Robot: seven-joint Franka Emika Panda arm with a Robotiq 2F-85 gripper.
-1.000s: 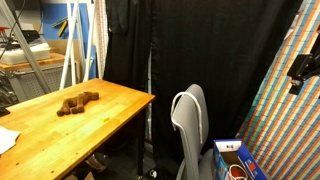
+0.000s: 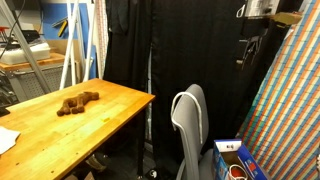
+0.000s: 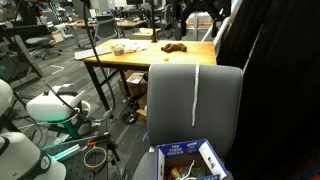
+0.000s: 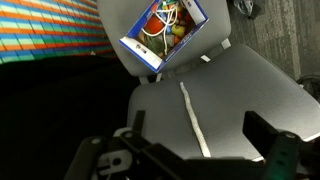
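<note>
A pale strip [image 3: 196,92] lies over the back of the grey chair [image 3: 165,95]; in the wrist view the strip [image 4: 193,115] runs between my fingers, well beyond them. My gripper is open with nothing held. In exterior view 1 the gripper [image 2: 243,62] hangs high above and to the right of the chair [image 2: 188,122]. The blue box [image 3: 190,160] with mixed items and cords stands on the seat. A brown plush toy [image 2: 78,102] lies on the wooden table.
The wooden table [image 2: 110,105] is left of the chair and mostly bare, with a white paper [image 2: 7,138] at its edge. A black curtain [image 2: 190,50] hangs behind. A striped cloth [image 2: 290,90] covers the right side.
In exterior view 1 my arm has moved leftward from the right edge, and the gripper now hangs nearer the chair. The strip, box and toy have not moved.
</note>
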